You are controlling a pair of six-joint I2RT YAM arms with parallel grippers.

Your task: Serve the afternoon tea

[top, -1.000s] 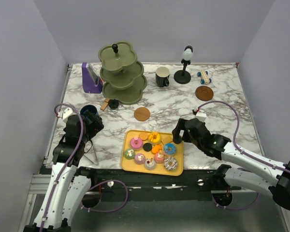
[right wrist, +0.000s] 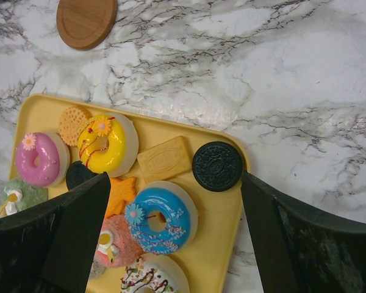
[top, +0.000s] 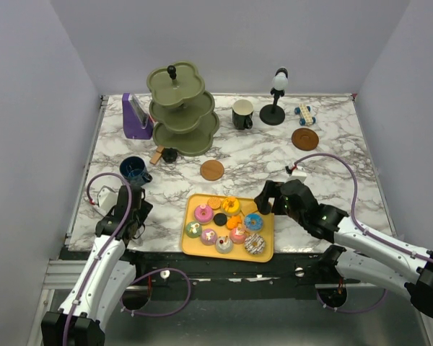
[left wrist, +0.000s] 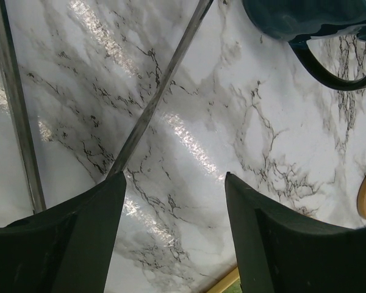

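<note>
A yellow tray [top: 195, 246] of donuts and biscuits sits at the front centre, behind it a green three-tier stand [top: 187, 140]. My left gripper is low at the left, near the dark teal mug [left wrist: 280, 18], fingers apart over metal strips on the marble, nothing seen between them. My right gripper stands open over the tray's right end, above the blue donut [right wrist: 163, 238] and dark cookie [right wrist: 217, 166].
Wooden coasters [top: 211, 170] [top: 304, 139], a black mug [top: 242, 114], a purple holder [top: 136, 119], a lamp [top: 273, 112] and a small toy car [top: 305, 114] occupy the back. The middle right is clear.
My left gripper has drawn back toward the front, away from over the teal mug. My right gripper has shifted slightly; the tray's contents look unchanged.
</note>
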